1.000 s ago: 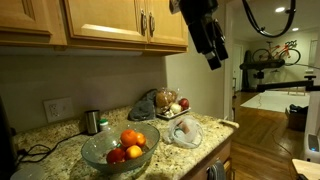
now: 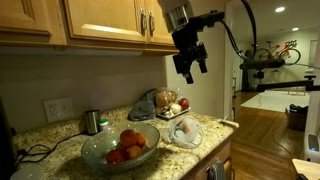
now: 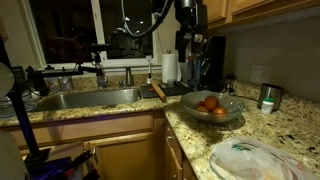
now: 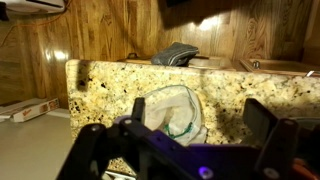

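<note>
My gripper (image 2: 196,73) hangs open in the air, well above the counter, with nothing between its fingers. On the counter below stands a wide grey-green bowl (image 2: 93,153) holding several round fruits, among them an orange one (image 2: 128,138) and a red one (image 2: 115,157). To the right of the bowl in exterior view 1 lies a clear plastic bag (image 2: 186,131); its contents are hard to make out. From the wrist, the bag (image 4: 172,108) shows far below, between the two spread fingers. The bowl's fruits (image 3: 210,103) also appear in exterior view 2.
A basket of produce (image 2: 172,106) sits at the counter's far end. Near the wall stands a dark metal container (image 2: 92,121). Cabinets (image 2: 110,20) hang overhead behind the arm. A sink (image 3: 85,98) lies to the left in exterior view 2.
In exterior view 1 my gripper has moved left and a little downward, staying open. The fruits in the bowl look darker now. Bowl and bag have not moved.
</note>
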